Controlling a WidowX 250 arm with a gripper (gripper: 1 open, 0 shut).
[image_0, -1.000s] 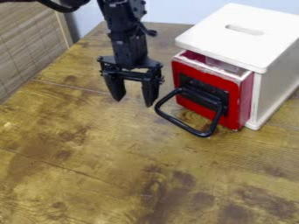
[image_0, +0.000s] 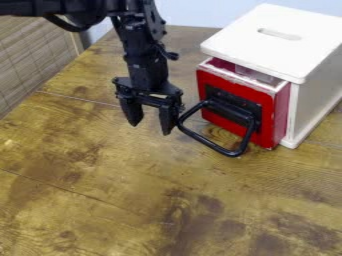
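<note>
My black gripper (image_0: 150, 112) hangs over the wooden floor surface just left of a white box (image_0: 271, 40), its two fingers pointing down and spread open with nothing between them. On the box's near side is a red front panel (image_0: 275, 112) with a black centre and a black loop handle (image_0: 221, 148) that sticks out low toward the lower left, close to the gripper's right finger.
The wooden surface (image_0: 107, 200) is clear in front and to the left. A woven mat or panel (image_0: 27, 60) lies at the upper left edge. The box takes up the upper right.
The gripper has shifted slightly, a little lower in the view compared with one second ago; the box and handle look unchanged.
</note>
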